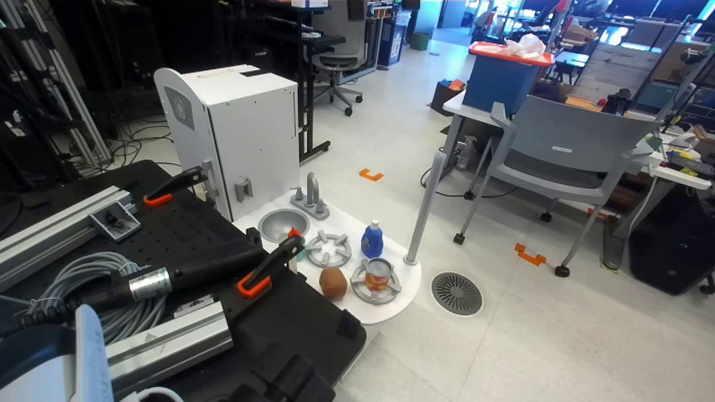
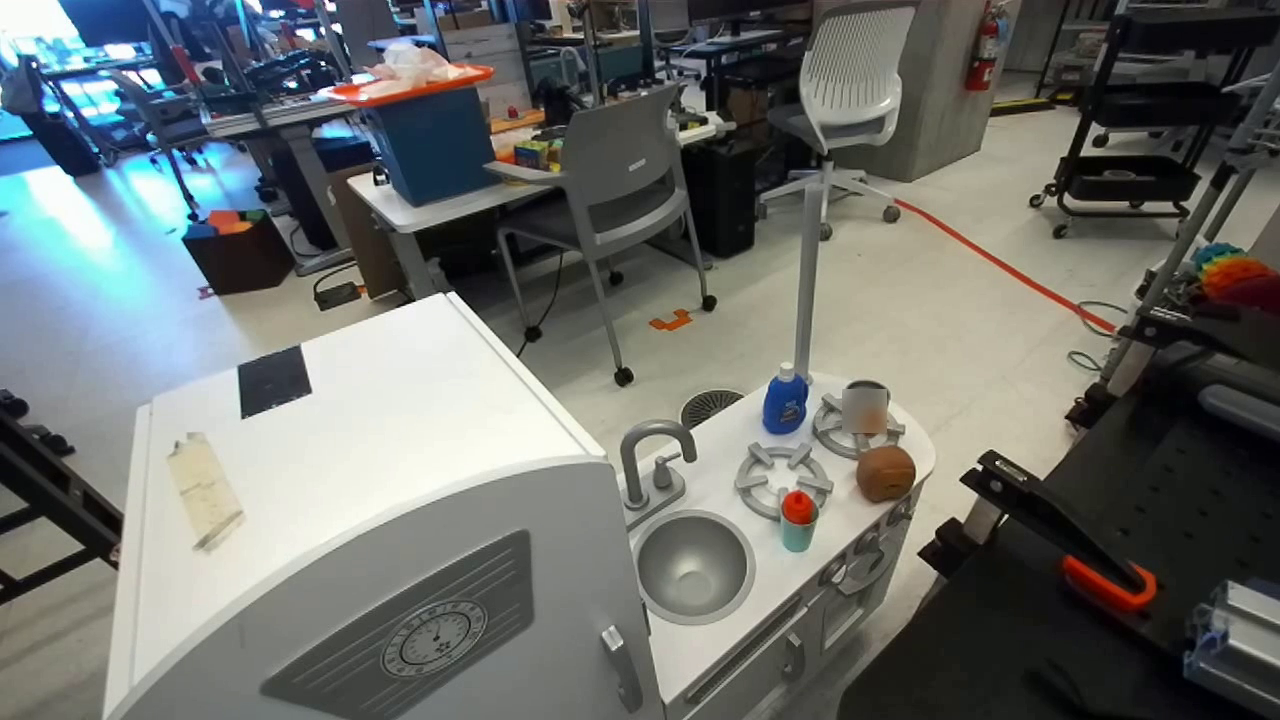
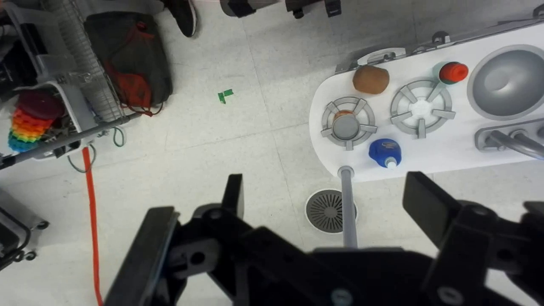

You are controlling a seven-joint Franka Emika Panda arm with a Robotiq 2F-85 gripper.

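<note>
In the wrist view my gripper is open, its two dark fingers wide apart with only floor and part of the toy kitchen visible between them. The white counter lies beyond the fingertips. On it are a can resting on one burner, a blue bottle, a brown rounded object and a red-topped green cup or bottle beside the other, empty burner. None of them touches the gripper. Exterior view 1 shows no part of the gripper.
A grey post rises from the counter's end. The sink is empty, with a faucet behind it. A tall white cabinet stands at the counter's other end. The black table with orange clamps borders the counter.
</note>
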